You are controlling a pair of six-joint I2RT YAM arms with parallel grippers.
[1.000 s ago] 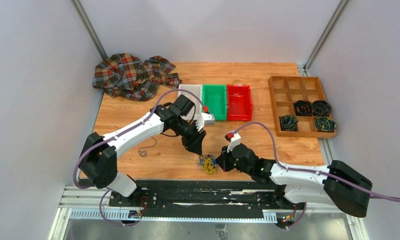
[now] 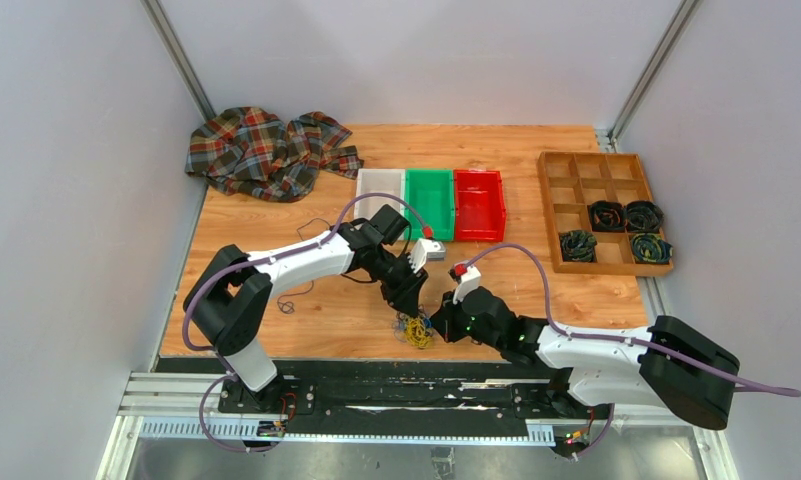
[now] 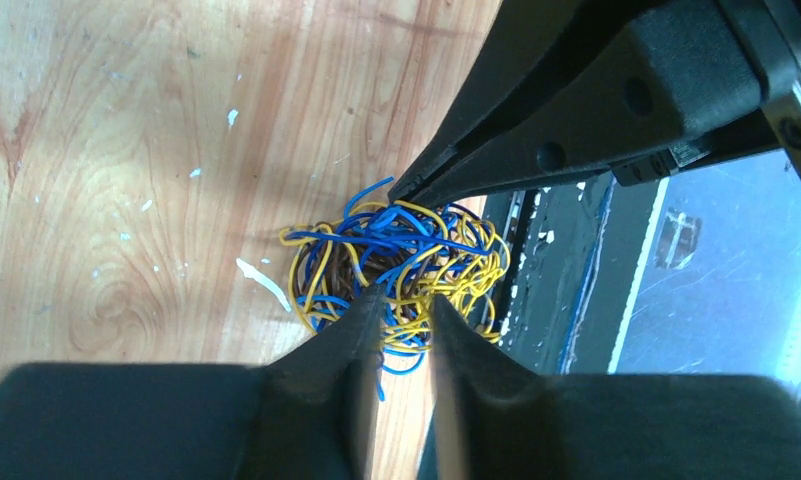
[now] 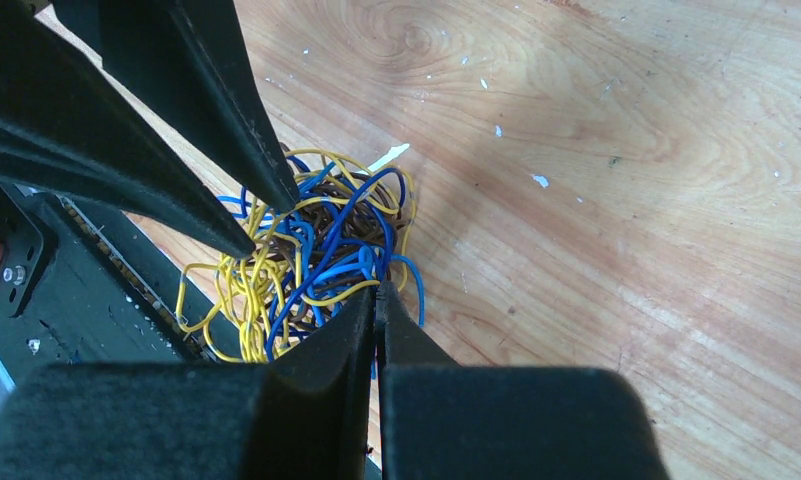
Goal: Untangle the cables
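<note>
A tangle of blue, yellow and dark brown cables [image 3: 346, 245] lies bunched near the table's front edge; the top view shows mostly its yellow side [image 2: 417, 333]. Over this bundle my left gripper stands partly open, its two fingertips apart, with cable strands below and between them. From the other side comes my right gripper, shut, its tips at the bundle's upper edge. Blue and yellow strands meet those tips; whether one is pinched there cannot be told. In the left wrist view the left fingers [image 3: 326, 385] are blurred.
White, green [image 2: 431, 204] and red [image 2: 479, 205] bins stand at the back. A wooden compartment box [image 2: 559, 163] with coiled cables is on the right, a plaid cloth [image 2: 266, 155] at back left. A thin loose cable [image 2: 287, 307] lies left of the tangle.
My left gripper has moved right and toward the front edge, coming down over the tangle. The right gripper has stayed nearly still.
</note>
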